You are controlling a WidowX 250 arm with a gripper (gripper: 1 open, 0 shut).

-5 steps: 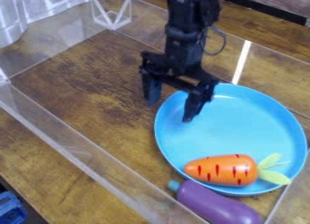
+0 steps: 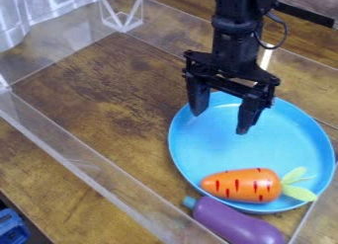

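Note:
My black gripper (image 2: pixel 223 105) hangs over the upper part of a blue plate (image 2: pixel 231 149), open, its two fingers spread apart with nothing between them. An orange toy carrot (image 2: pixel 240 184) with pale green leaves lies on the front part of the plate, well below the gripper. A purple toy eggplant (image 2: pixel 235 222) lies just outside the plate at the front, partly cut off by the image edge.
Bare wooden tabletop fills the left. A clear rail or wall runs along the lower left. A blue object (image 2: pixel 8 228) sits at the bottom left corner. White edging is at the top left.
The gripper has moved to the right and nearer the camera over the plate. The carrot and eggplant have not moved.

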